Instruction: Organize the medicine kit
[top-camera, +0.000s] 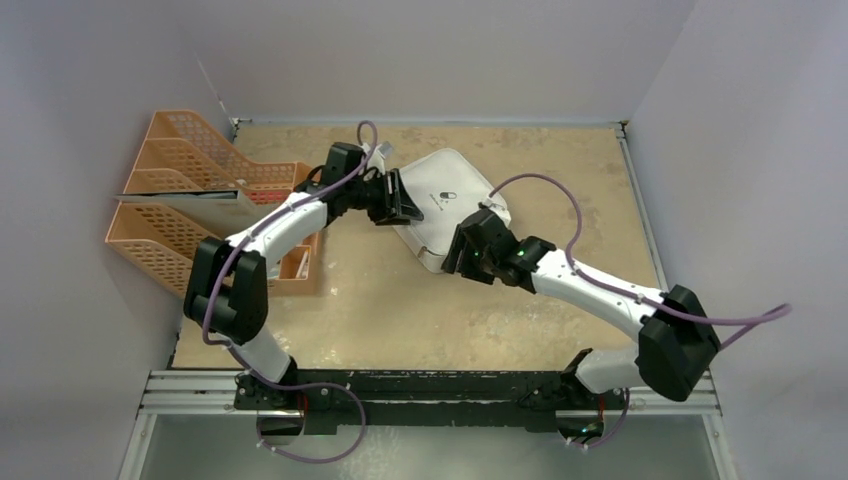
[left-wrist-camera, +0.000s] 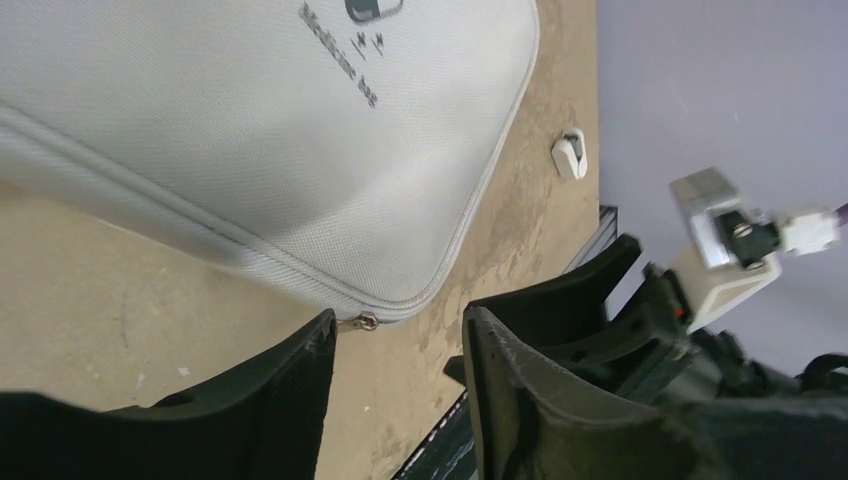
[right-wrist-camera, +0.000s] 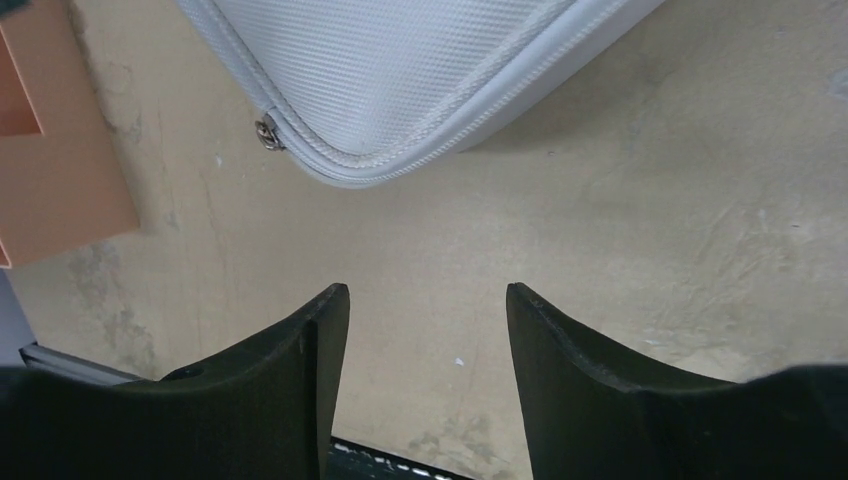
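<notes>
A white medicine kit (top-camera: 440, 190) with a pill mark on its lid lies closed and slanted at the table's middle. Its zipper pull (left-wrist-camera: 367, 321) shows at the near corner in the left wrist view, just beyond my left fingertips. My left gripper is part open at the kit's left side, with nothing seen held between its fingers. The right gripper stands open before the kit's near corner, with bare table between its fingers. In the right wrist view the zipper pull (right-wrist-camera: 268, 134) hangs at the kit's corner, clear of the right fingers.
An orange divided basket (top-camera: 165, 235) stands at the left, holding a flat folder (top-camera: 190, 208) and other items. Walls close off the back and both sides. Bare table (top-camera: 400, 320) stretches in front of the kit, and a small white object lies on the table to its right.
</notes>
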